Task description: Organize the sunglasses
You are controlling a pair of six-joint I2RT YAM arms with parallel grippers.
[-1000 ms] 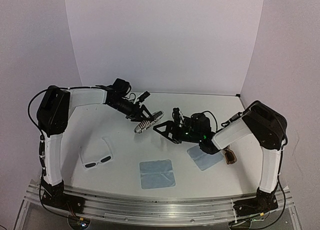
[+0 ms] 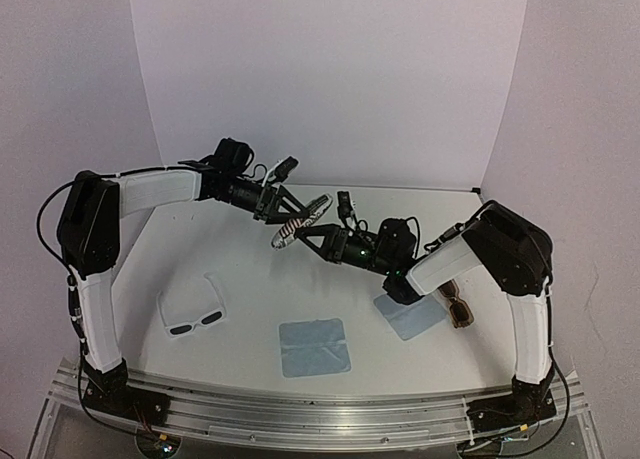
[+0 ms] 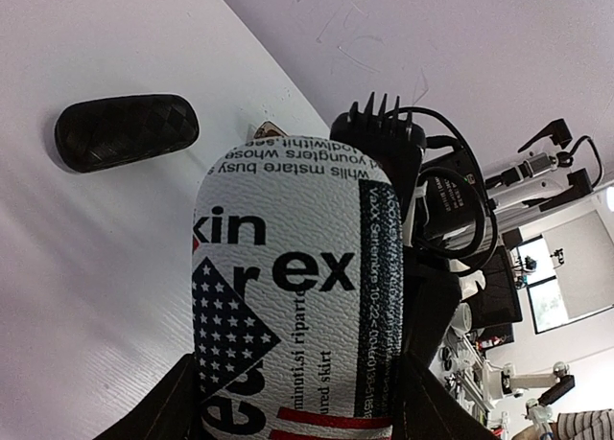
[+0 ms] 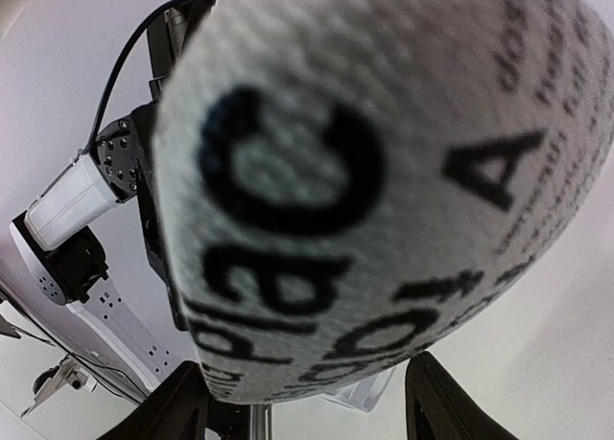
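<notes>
A white printed glasses case (image 2: 302,222) is held in the air above the middle of the table. My left gripper (image 2: 284,211) is shut on it; in the left wrist view its fingers press both sides of the case (image 3: 297,287). My right gripper (image 2: 312,238) reaches the case's lower right side, fingers apart. In the right wrist view the case (image 4: 365,172) looms very close, with gaps beside the fingers. White-framed sunglasses (image 2: 195,325) lie unfolded at the left. Brown sunglasses (image 2: 456,307) lie at the right, partly hidden by the right arm.
A blue-grey cloth (image 2: 314,348) lies front centre. Another cloth (image 2: 411,317) lies beside the brown sunglasses, partly under the right arm. A dark quilted oblong object (image 3: 127,132) shows in the left wrist view. Bare table surrounds the centre cloth.
Both grippers have moved up the top view, the left one carrying the case. The right gripper has also shifted left, closing the distance to the case. Cloths and sunglasses have stayed put.
</notes>
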